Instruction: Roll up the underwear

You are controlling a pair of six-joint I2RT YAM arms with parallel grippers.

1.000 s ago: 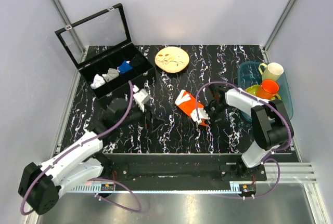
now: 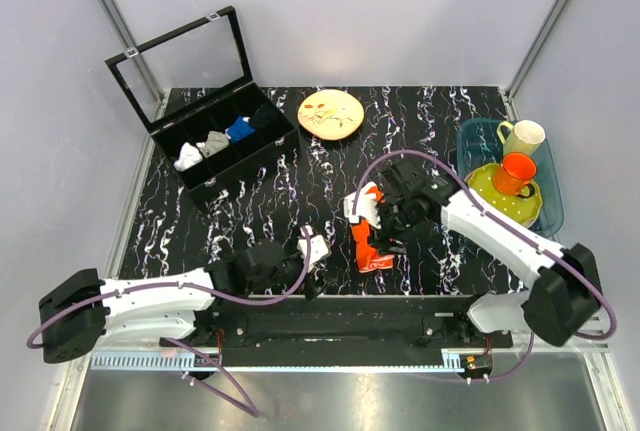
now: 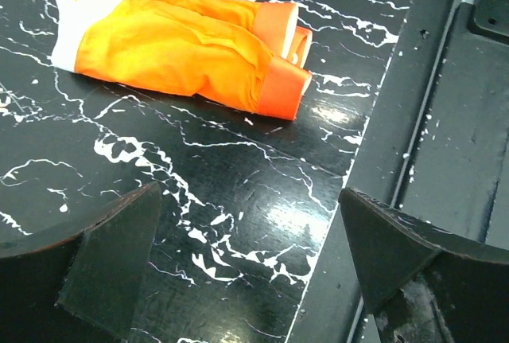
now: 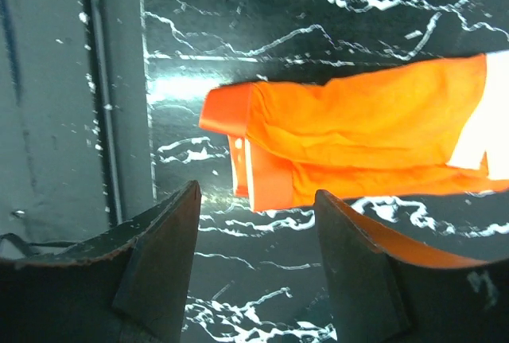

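Note:
The orange underwear [image 2: 368, 246] lies folded into a long strip on the black marbled table, running roughly front to back. Its white band [image 3: 77, 13] is at one end, with a folded orange end [image 3: 284, 88] near the table's front edge. My left gripper stands open to the left of the cloth, with bare table between its fingers. Above the strip's right side, my right gripper is part open; the folded end shows beyond its fingertips, and nothing is gripped. From above, the right arm hides part of the cloth.
At the back left stands an open black box [image 2: 240, 163] with several rolled cloths. A plate [image 2: 330, 115] lies at the back middle. The blue basket [image 2: 553, 201] at right holds cups and a green dish. Bare table surrounds the underwear.
The underwear has turned from a slant to nearly straight front to back, its near end closer to the table edge. My left gripper came down toward the front; the right has risen off the cloth.

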